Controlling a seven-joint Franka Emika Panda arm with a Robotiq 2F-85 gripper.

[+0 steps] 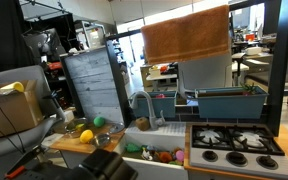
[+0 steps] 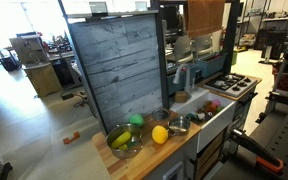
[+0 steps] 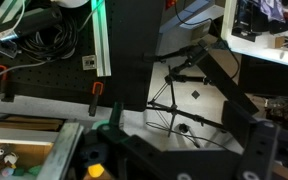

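Note:
In the wrist view the dark parts of my gripper fill the lower middle, over a black board and the floor; the fingers are too dark to tell open from shut. On the wooden counter stand a steel pot with something yellow inside, a yellow ball, a green ball and a small steel pan. Several small colourful items lie in the white sink. None of these counter things is near the gripper in the wrist view.
A gas stove stands right of the sink, and a faucet rises behind it. An orange cloth hangs above. A grey wood panel backs the counter. Cables and tools lie on the black board.

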